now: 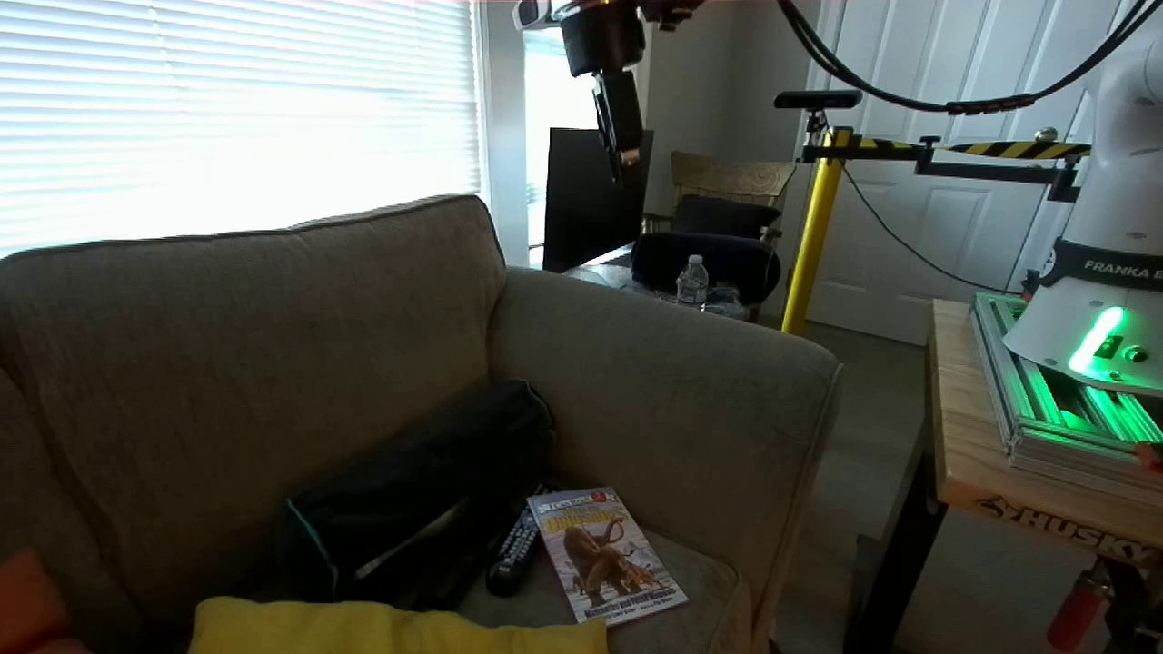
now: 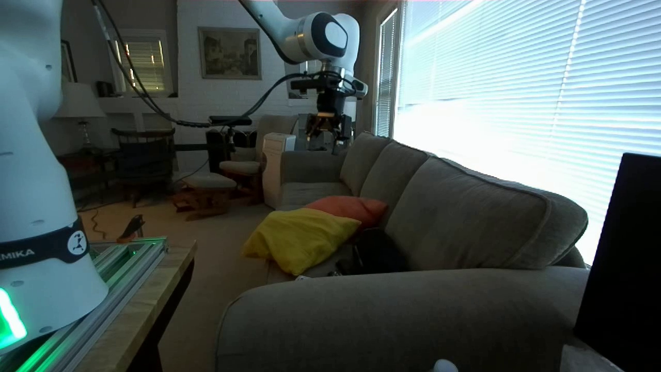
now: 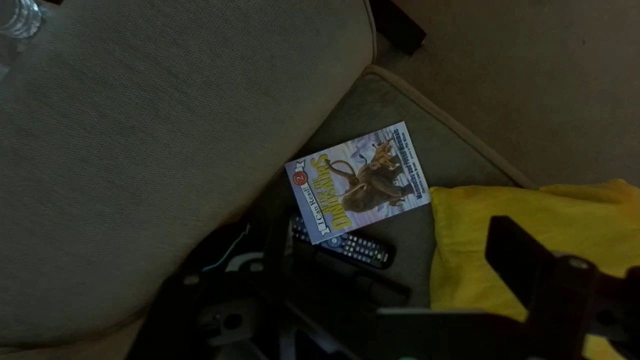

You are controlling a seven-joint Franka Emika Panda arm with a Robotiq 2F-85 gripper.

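My gripper (image 2: 326,143) hangs high above the couch, pointing down. In the wrist view its two dark fingers (image 3: 520,264) stand wide apart, so it is open, and nothing shows between them. Well below lies a thin children's book (image 3: 366,180) with a mammoth on its cover, flat on the seat cushion. A black remote control (image 3: 363,251) pokes out from under one edge of the book. Beside them rests a dark bag or cushion (image 1: 425,501), partly hidden by my gripper in the wrist view.
A yellow pillow (image 2: 300,238) and an orange pillow (image 2: 356,210) sit farther along the couch. The couch arm (image 1: 654,381) and backrest (image 1: 251,371) rise around the book. Beyond the arm stand a plastic bottle (image 1: 692,282) and a dark screen (image 1: 594,207).
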